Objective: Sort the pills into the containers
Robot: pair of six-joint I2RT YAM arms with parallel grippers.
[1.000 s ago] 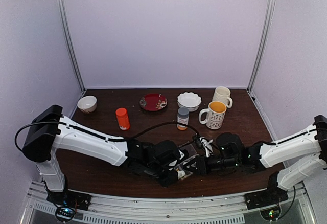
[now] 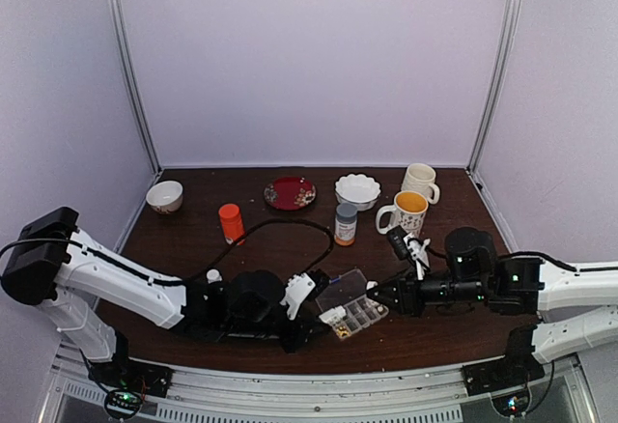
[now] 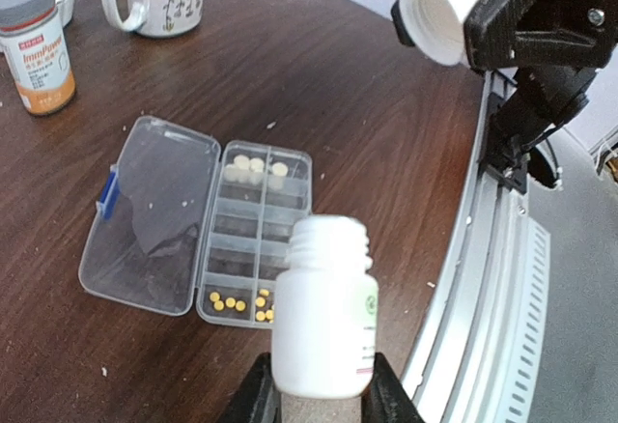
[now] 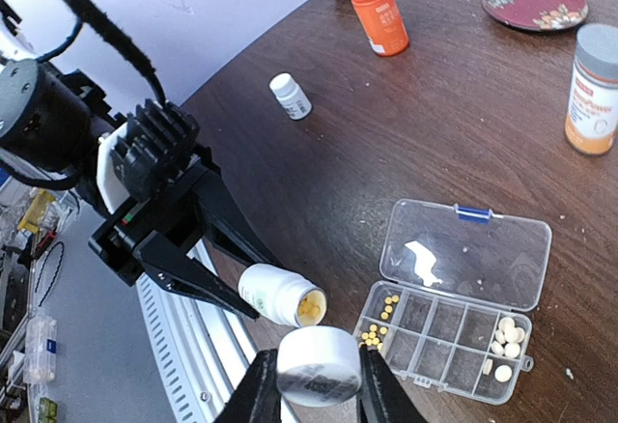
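In the left wrist view, a white pill bottle (image 3: 326, 326) without its cap stands between the fingertips of my left gripper, which is shut on it. The right wrist view shows its open mouth, with yellow pills (image 4: 311, 308) inside. My right gripper is shut on a white cap (image 4: 319, 360). Between the two arms lies the clear pill box (image 4: 449, 336), its lid (image 4: 468, 249) folded back. Small yellow pills (image 4: 372, 337) sit in compartments at one end, larger white pills (image 4: 507, 337) in those at the other end.
A second, capped white bottle (image 4: 291, 97) stands away on the left. Behind the box are an orange bottle (image 2: 231, 223), a grey-capped bottle (image 2: 346, 224), a red plate (image 2: 290, 192), white bowls and two mugs (image 2: 409, 216). Bare table lies between the orange and grey-capped bottles.
Both arms have drawn apart, the left one moving left with the bottle and the right one moving right with the cap. More of the pill box now shows between them.
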